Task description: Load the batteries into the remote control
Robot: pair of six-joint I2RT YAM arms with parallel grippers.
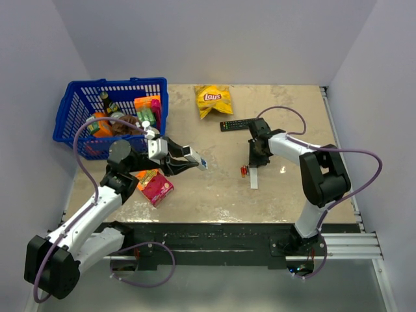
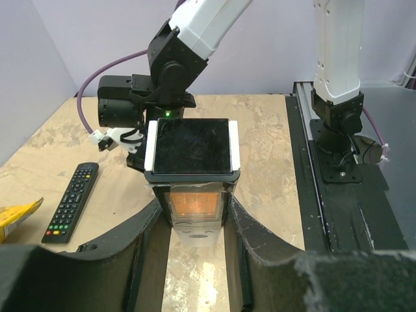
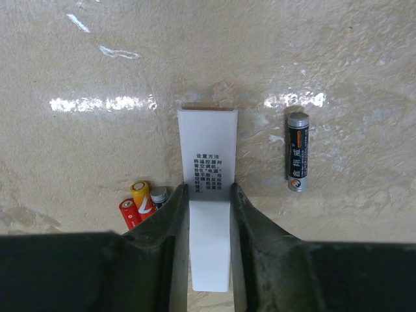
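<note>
My left gripper (image 1: 181,161) is shut on a white remote control (image 1: 198,159); in the left wrist view its dark end (image 2: 192,146) faces the camera, with orange showing through a clear part. My right gripper is low over a white battery cover (image 3: 208,146) with printed text, its fingers at either side; whether they grip it cannot be told. Left of the cover lie a red battery (image 3: 129,213), a yellow battery (image 3: 142,198) and a dark battery (image 3: 158,196); another dark battery (image 3: 298,151) lies to the right.
A black remote (image 1: 235,125) and yellow chip bag (image 1: 212,99) lie at the back. A blue basket (image 1: 71,114) of goods stands back left, a red box (image 1: 154,188) front left. The table's front middle is clear.
</note>
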